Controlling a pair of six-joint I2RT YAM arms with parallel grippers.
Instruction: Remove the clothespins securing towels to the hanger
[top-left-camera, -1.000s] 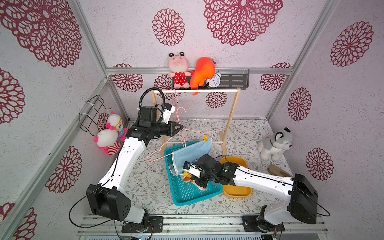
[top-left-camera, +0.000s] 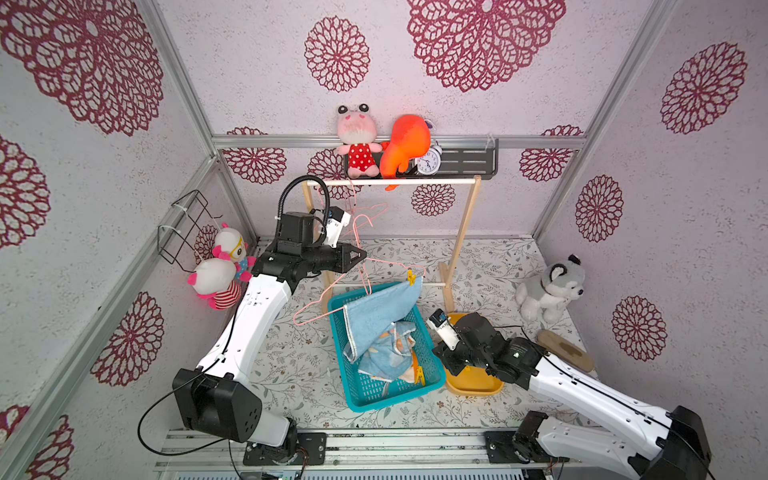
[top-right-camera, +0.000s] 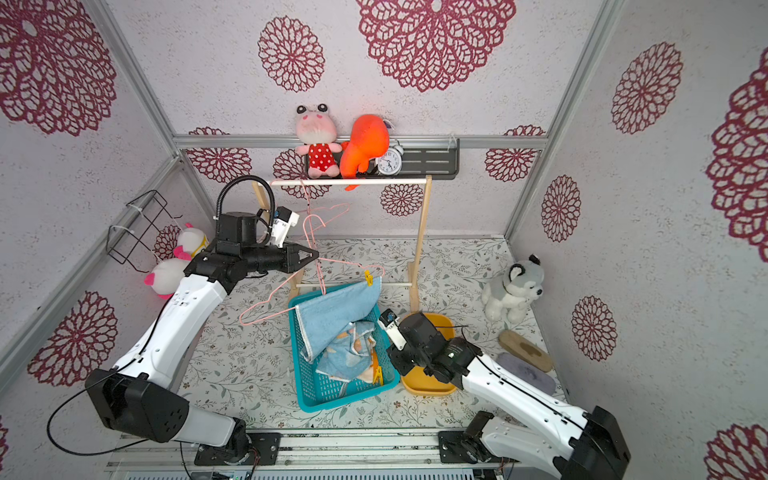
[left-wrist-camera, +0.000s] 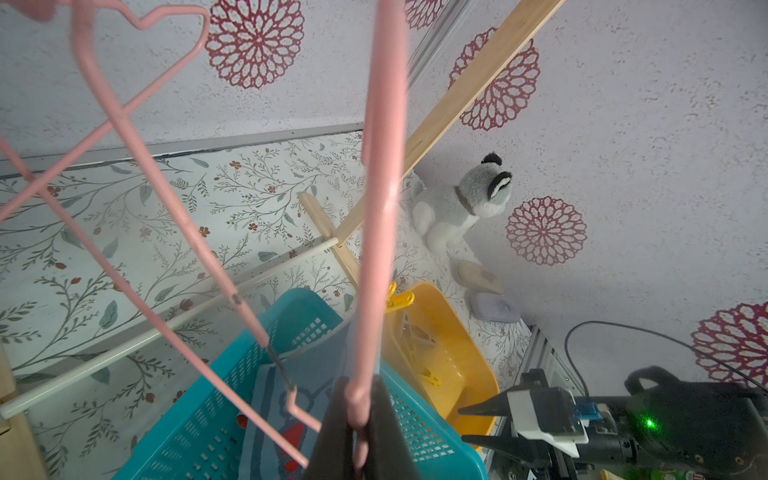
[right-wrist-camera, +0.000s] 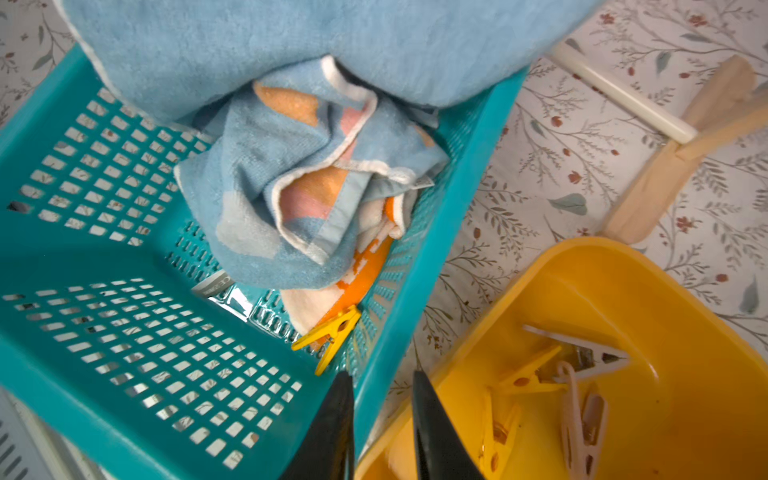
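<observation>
A pink hanger (left-wrist-camera: 376, 240) is pinched by my left gripper (top-left-camera: 362, 256), shut on its wire. From its bottom bar a blue towel (top-left-camera: 382, 316) hangs, with a yellow clothespin (top-left-camera: 411, 277) at the corner. Below, in the teal basket (right-wrist-camera: 48, 104), lies a crumpled patterned towel (right-wrist-camera: 312, 172). Another yellow clothespin (right-wrist-camera: 332, 328) rests beside that towel's orange edge, against the basket's right wall. My right gripper is partly open above the basket rim and the yellow bin (right-wrist-camera: 664, 296), with nothing between its fingers.
Several loose clothespins lie in the yellow bin, right of the basket. Behind the basket stands a wooden rack (top-left-camera: 460, 240), with another pink hanger on its left. A grey plush dog (top-left-camera: 552, 289) sits at the far right.
My right gripper has moved right, from over the patterned towel to the basket's right rim. The left arm stayed put.
</observation>
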